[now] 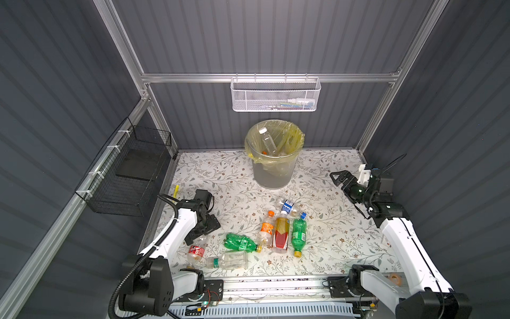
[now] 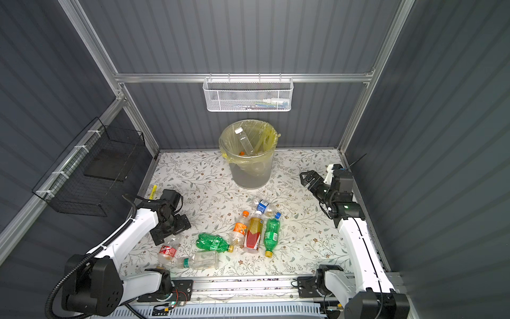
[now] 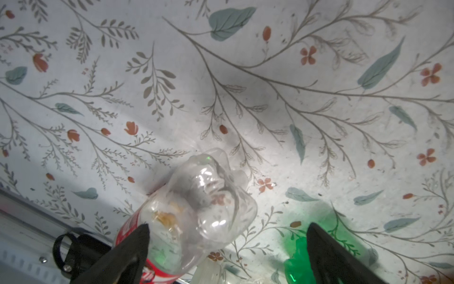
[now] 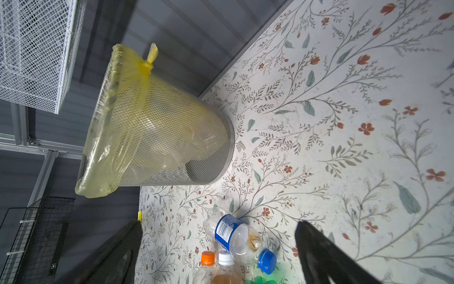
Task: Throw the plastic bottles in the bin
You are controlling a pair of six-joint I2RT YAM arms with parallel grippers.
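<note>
My left gripper hovers open above the clear bottle with a red label (image 3: 203, 213), whose base end lies between the spread fingers; no grip on it shows. Away on the right side, my right gripper is open and empty. The bin (image 1: 273, 172), lined with a yellow bag, stands at the back and has a clear bottle (image 1: 267, 141) inside. On the table lie a green bottle (image 1: 240, 242), a clear green-capped bottle (image 1: 231, 260), an orange-labelled bottle (image 1: 266, 229), a red-and-yellow bottle (image 1: 281, 234), another green bottle (image 1: 299, 235) and a blue-labelled bottle (image 4: 231, 234).
A white mesh basket (image 1: 275, 101) hangs on the back wall above the bin. At the left wall is a black wire basket (image 1: 127, 172). Bare table lies between the bottles and the bin, and toward the right arm.
</note>
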